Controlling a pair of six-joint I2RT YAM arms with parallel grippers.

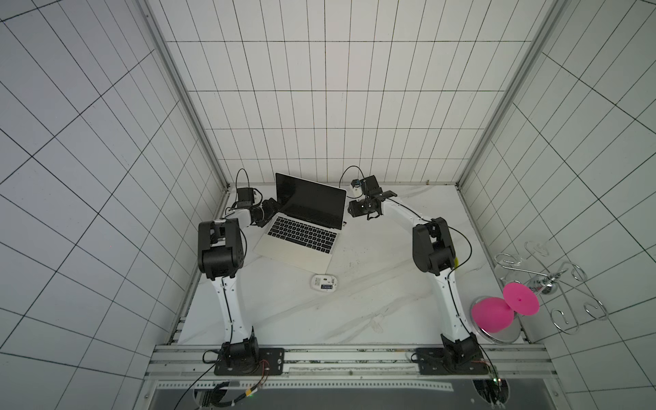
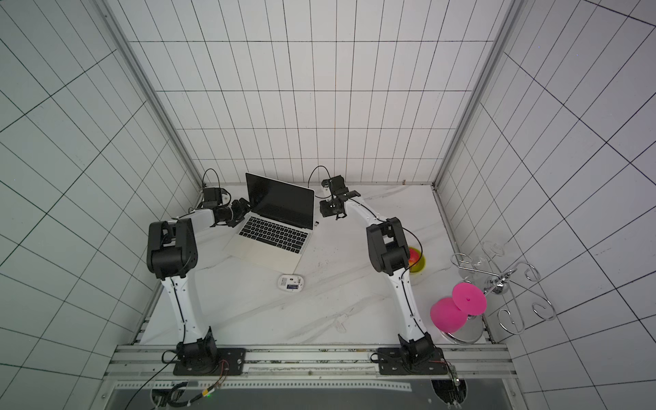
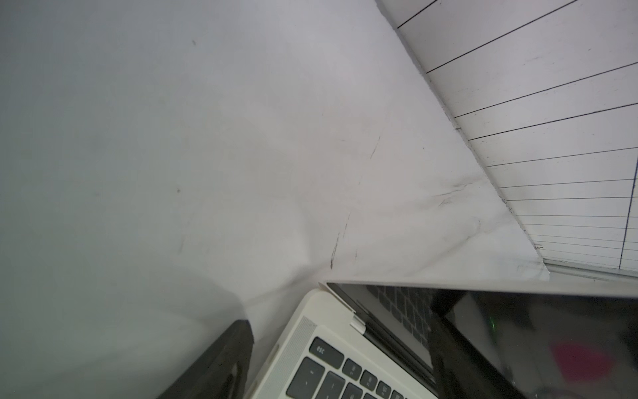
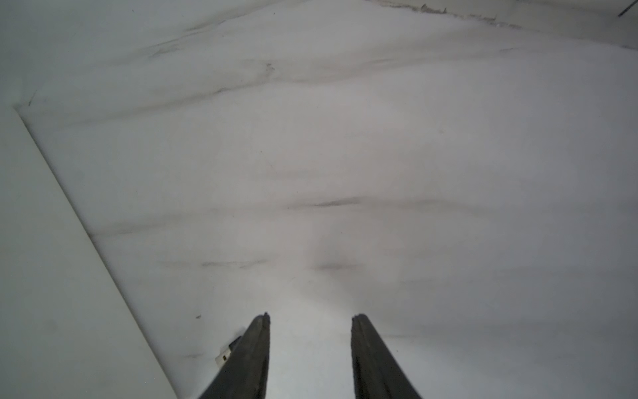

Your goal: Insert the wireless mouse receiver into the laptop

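The open laptop (image 1: pixel 302 234) stands turned on the table, its dark screen (image 1: pixel 311 198) toward the back. My left gripper is at its back left hinge corner, fingers apart around that corner; I cannot tell whether they touch it. Lying on the table near the laptop's right side is the small receiver (image 4: pixel 226 355), also a tiny dark speck (image 2: pixel 316 223) in the top right view. My right gripper hovers right of the laptop, open and empty, its left finger (image 4: pixel 256 352) partly covering the receiver. The white mouse (image 1: pixel 324 282) lies upside down in front of the laptop.
A metal rack (image 1: pixel 546 283) with pink cups (image 1: pixel 493 315) occupies the front right corner. Partly hidden by my right arm is a yellow-green bowl (image 2: pixel 417 260). The table's centre right is clear; the tiled wall bounds the back.
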